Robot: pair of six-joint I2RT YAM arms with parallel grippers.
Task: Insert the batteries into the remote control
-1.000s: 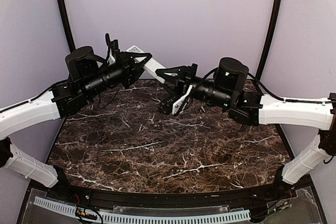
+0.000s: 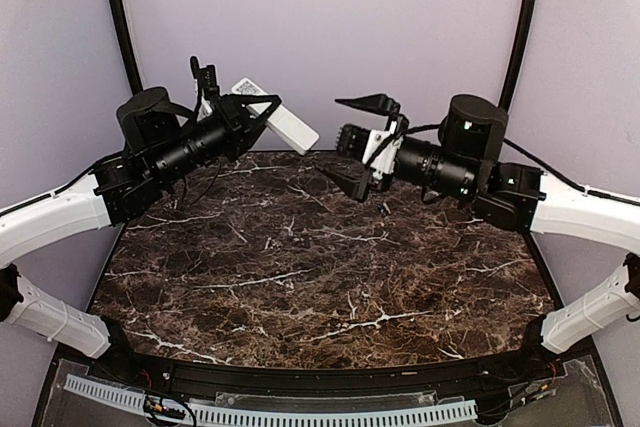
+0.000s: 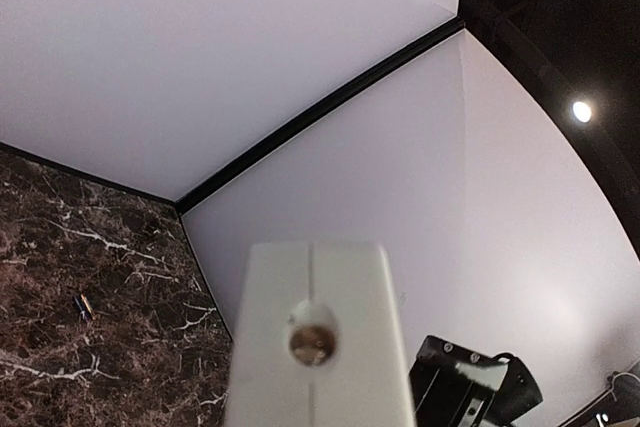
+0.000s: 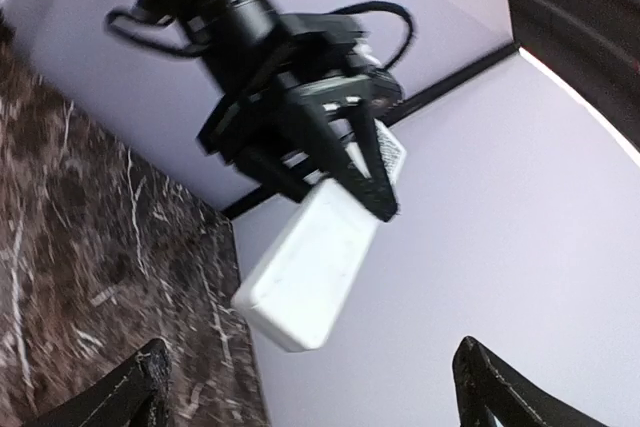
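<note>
A white remote control [image 2: 294,129] is held up in the air by my left gripper [image 2: 255,107], which is shut on it; in the left wrist view its end [image 3: 312,397] fills the lower middle. To its right my right gripper [image 2: 344,147] stands wide open, nothing between its fingers; in the right wrist view the remote [image 4: 310,267] hangs just beyond the open fingers. Small batteries [image 3: 84,305] lie on the table in the left wrist view.
The dark marble table [image 2: 320,277] is mostly clear beneath both arms. Pale walls [image 2: 320,37] enclose the back and sides.
My right gripper has come off the remote's lower end, opened and drawn away to the right. The left gripper has shifted slightly up and left with the remote.
</note>
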